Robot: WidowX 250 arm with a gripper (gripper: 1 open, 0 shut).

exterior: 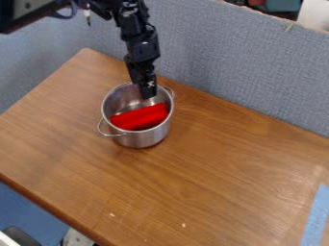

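A steel pot (142, 135) with side handles stands on the wooden table. Inside it lies a red cylindrical object (139, 117). My black gripper (146, 92) points down over the back of the pot's opening, behind the red object; it is open, its fingertips small and dark in this view.
The table (218, 183) is clear to the right and front of the pot. A grey padded wall (244, 67) runs along the back. A light blue strip (314, 216) lies at the right edge.
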